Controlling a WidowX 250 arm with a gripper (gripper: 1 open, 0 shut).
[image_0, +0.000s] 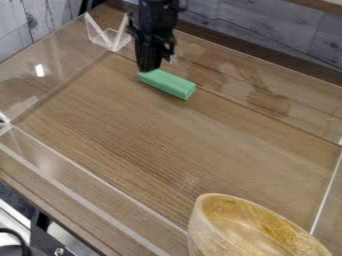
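A green rectangular block (166, 84) lies flat on the wooden table (160, 150) in the upper middle. My dark gripper (147, 64) hangs at the top, just above and behind the block's left end. Whether it is open or shut is too small and dark to tell.
A large pale yellow bowl (254, 232) sits at the bottom right. Clear plastic pieces stand at the upper left and left edge. The middle and right of the table are otherwise bare.
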